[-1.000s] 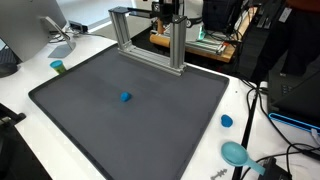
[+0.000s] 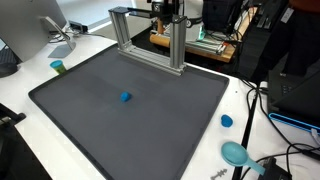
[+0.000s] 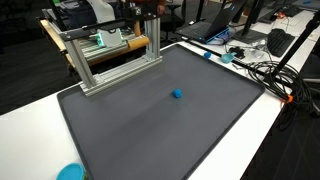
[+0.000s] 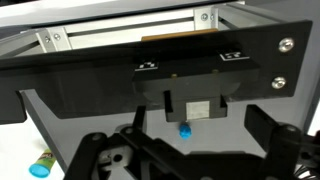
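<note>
My gripper is open over a black crossbar (image 4: 90, 85) in the wrist view. Its fingers stand to either side of a dark block (image 4: 197, 80) on the bar, which has a small grey plate (image 4: 197, 109) at its lower end. Whether the fingers touch the block I cannot tell. The bar tops a metal frame (image 3: 125, 73) at the edge of the dark mat (image 2: 130, 115). In exterior view 1 the arm's end is mostly cut off at the top. A small blue piece (image 2: 126, 97) lies on the mat.
A green container (image 2: 58, 67) stands on the white table left of the mat. Near the right corner are a blue disc (image 2: 227, 121) and a turquoise round object (image 2: 236, 154), beside black cables. Most of the mat is bare.
</note>
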